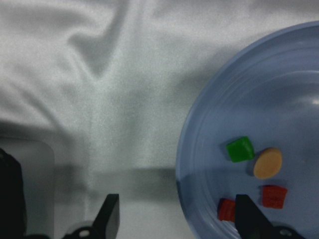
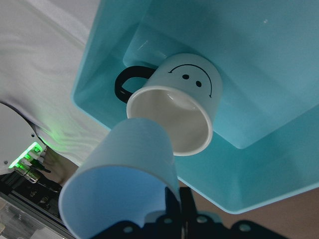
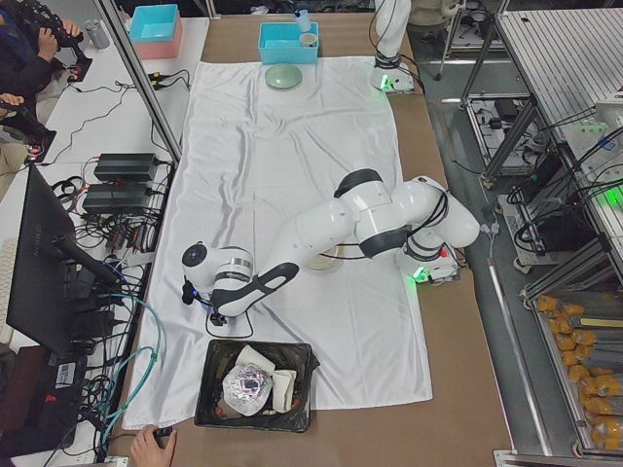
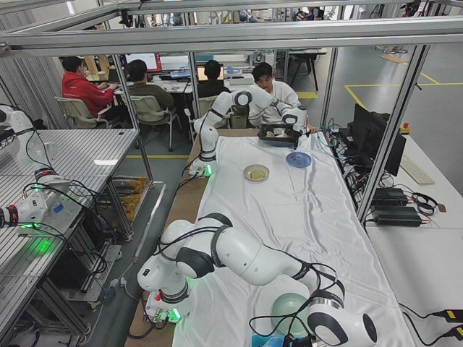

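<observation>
My left gripper is open above a blue plate (image 1: 299, 109) holding a green block (image 1: 240, 149), an orange oval piece (image 1: 267, 163) and red blocks (image 1: 273, 196); nothing is between its fingers. My right gripper is shut on the rim of a light blue cup (image 2: 117, 159), held above a turquoise bin (image 2: 264, 74). Inside the bin a white mug (image 2: 184, 89) with a smiley face and black handle stands upright.
A black bin (image 3: 209, 389) with foil and white items stands near one cloth end. A cream plate (image 4: 256, 172) with something yellow and a green plate (image 3: 283, 76) also sit on the white cloth (image 3: 273, 146).
</observation>
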